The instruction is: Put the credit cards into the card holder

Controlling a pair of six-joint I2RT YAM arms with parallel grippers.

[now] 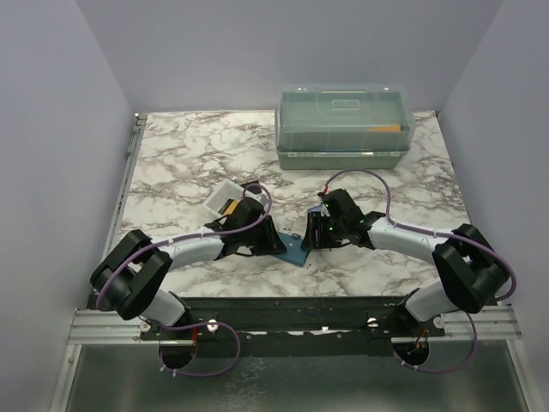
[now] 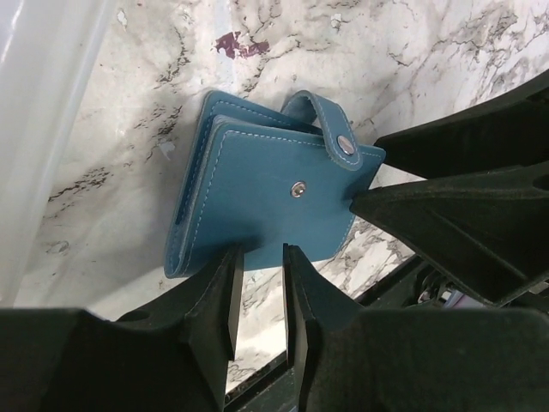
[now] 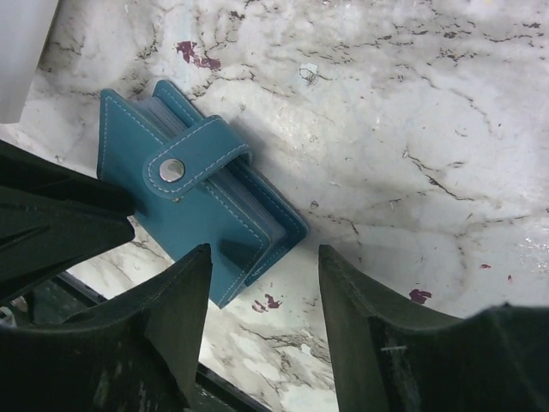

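Note:
The blue leather card holder point(image 1: 292, 249) lies on the marble between both grippers, its snap strap point(image 3: 195, 153) across its edge and sleeves showing at the side. My left gripper hangs over the holder with its fingertips close together; how far open they are is not clear from the top view. My right gripper stands open at the holder's right, fingertips either side of its near corner area, nothing visibly gripped. No loose credit card can be made out clearly.
A white tray point(image 1: 219, 196) with small items sits left of the holder, partly behind the left arm. A large lidded green plastic box point(image 1: 343, 120) stands at the back right. The back left of the table is clear.

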